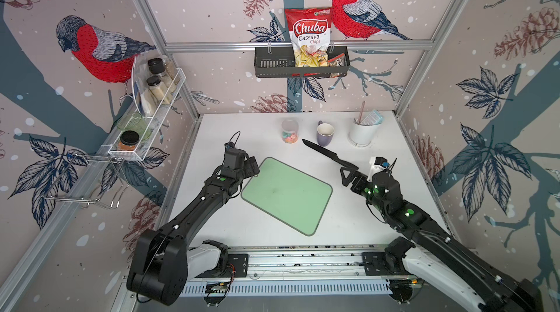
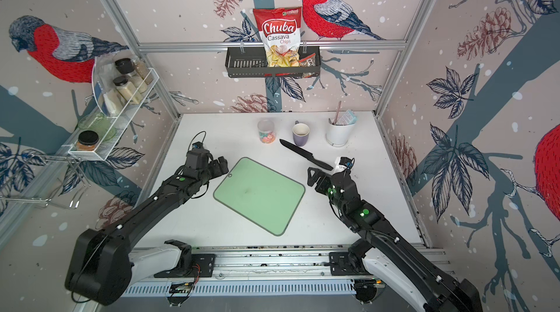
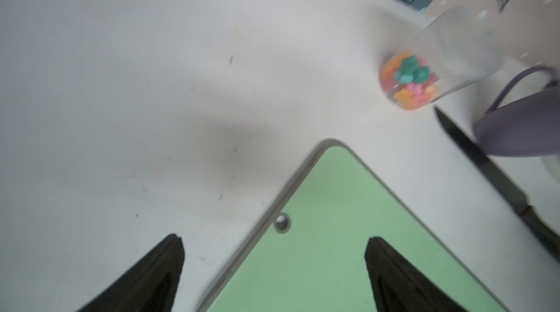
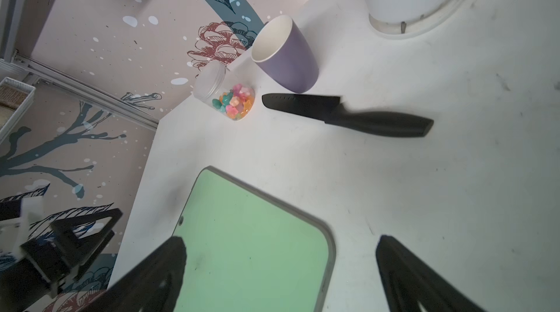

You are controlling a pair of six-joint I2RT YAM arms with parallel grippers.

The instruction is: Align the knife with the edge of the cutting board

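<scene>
A green cutting board [image 1: 286, 195] lies flat mid-table. Behind and right of it a black knife [image 1: 326, 153] lies diagonally, apart from the board, blade toward the back left. My left gripper [image 1: 249, 165] hangs at the board's back-left corner; in the left wrist view its two blurred fingers stand apart with nothing between them, over the board's edge. My right gripper [image 1: 352, 179] is open just in front of the knife's handle, with the knife [image 4: 375, 123] clear of its fingers in the right wrist view.
A candy cup [image 1: 290, 131], a purple mug [image 1: 325, 135] and a white container [image 1: 361, 134] stand along the back. A wire shelf [image 1: 148, 131] with jars is on the left wall. The table's front right is clear.
</scene>
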